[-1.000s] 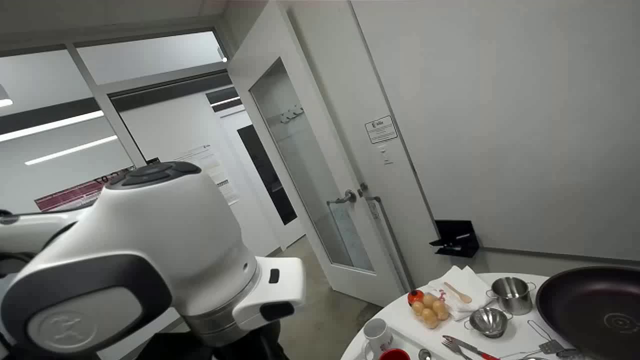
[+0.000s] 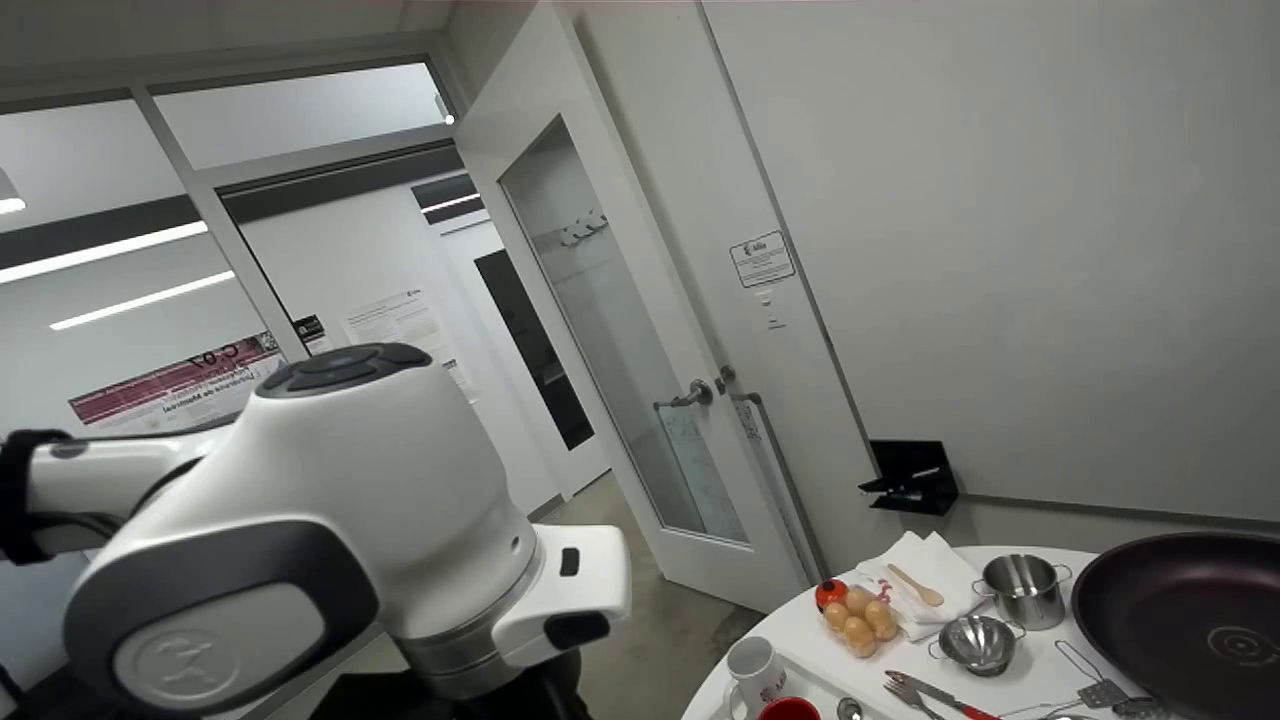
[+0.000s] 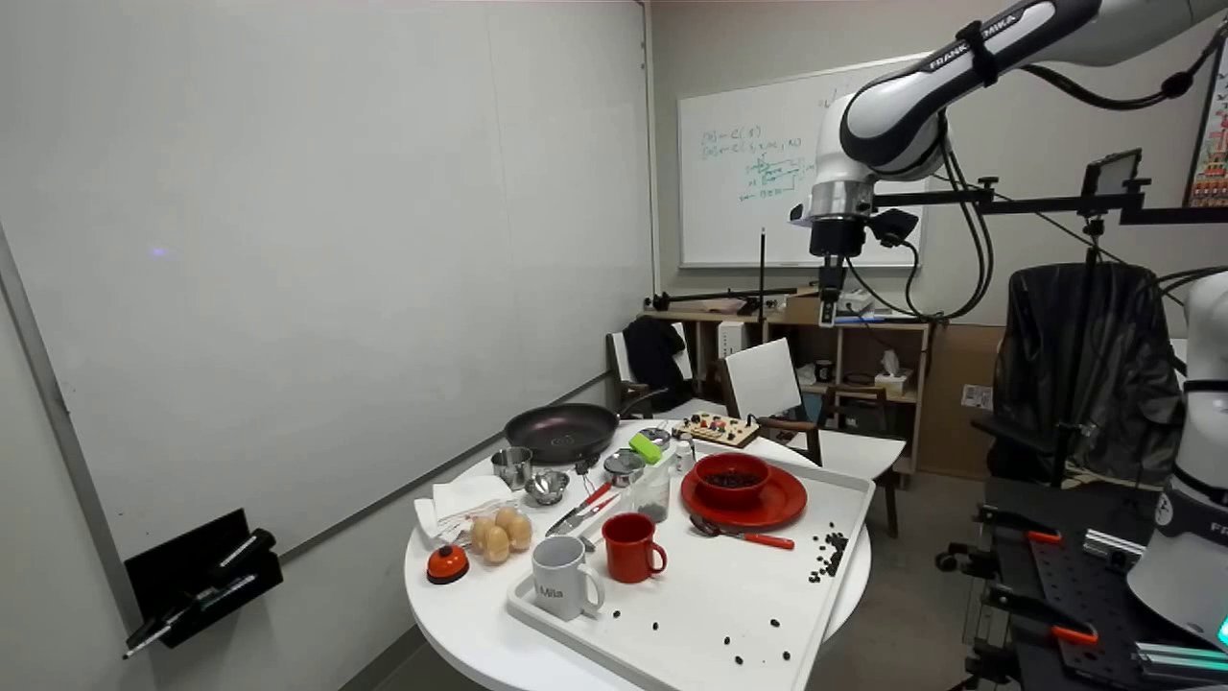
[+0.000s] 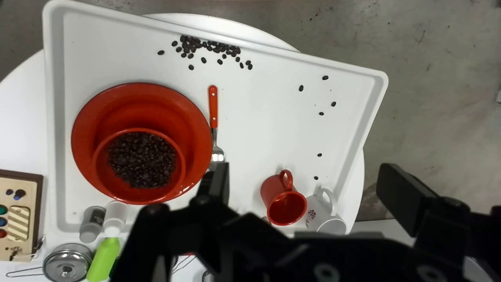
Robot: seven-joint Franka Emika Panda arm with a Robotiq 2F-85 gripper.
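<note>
My gripper (image 3: 829,313) hangs high above the table, fingers pointing down. In the wrist view its dark fingers (image 4: 404,197) stand wide apart, open, with nothing held between them. On the white tray (image 4: 267,108) a red bowl (image 4: 181,171) full of dark beans rests on a red plate (image 4: 141,96). A red-handled spoon (image 4: 213,108) lies beside the plate. The red mug (image 4: 277,188) and a white mug (image 4: 324,216) stand near each other at one end of the tray. Loose beans (image 4: 216,47) are scattered along the tray's edge. The gripper's dark body hides part of the table.
Around the tray are a large black pan (image 3: 560,432), steel pots (image 3: 512,464), brown eggs (image 3: 501,536), a red-topped call bell (image 3: 446,563), a green bottle (image 4: 104,258) and a wooden switch board (image 4: 18,211). Open air surrounds the gripper.
In exterior view 1 the arm has shifted to the right and slightly down.
</note>
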